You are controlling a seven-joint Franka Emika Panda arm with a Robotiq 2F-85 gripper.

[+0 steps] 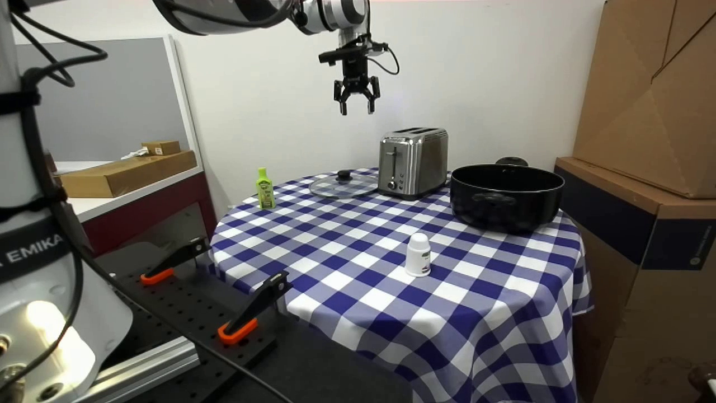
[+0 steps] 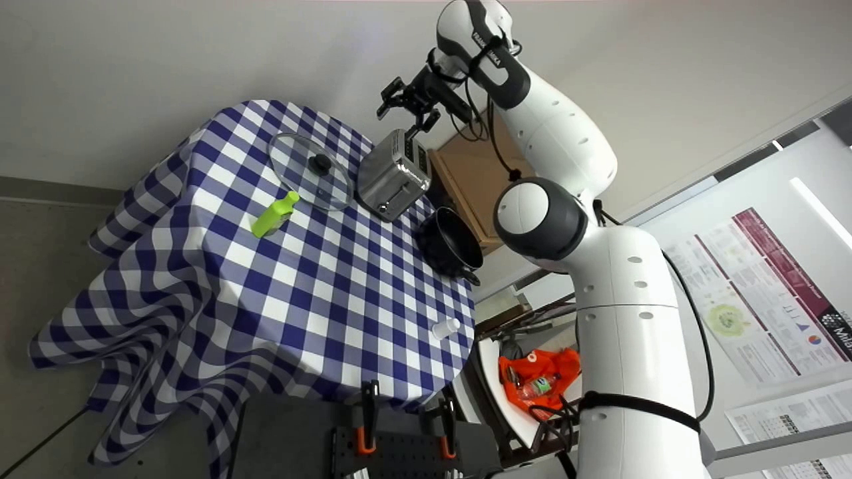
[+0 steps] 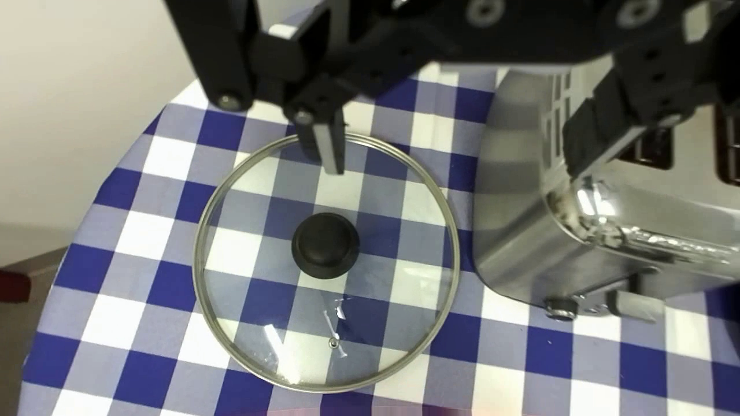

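Observation:
A round glass lid (image 3: 388, 346) with a black knob (image 3: 326, 245) lies flat on the checked tablecloth, knob upward. High above the table, my gripper (image 1: 357, 109) stands open and empty. In the wrist view its fingers (image 3: 331, 149) are spread wide, one over the lid's far rim and the other over the silver toaster (image 3: 555, 239). The toaster stands upright right beside the lid. A black pot (image 1: 507, 201), without a cover, is on the toaster's other side.
A green bottle (image 1: 265, 189) stands left of the lid. Towards the front right is a small white bottle (image 1: 418, 255). Tall cardboard boxes (image 1: 648, 101) border the table's right side. The cloth's middle is free.

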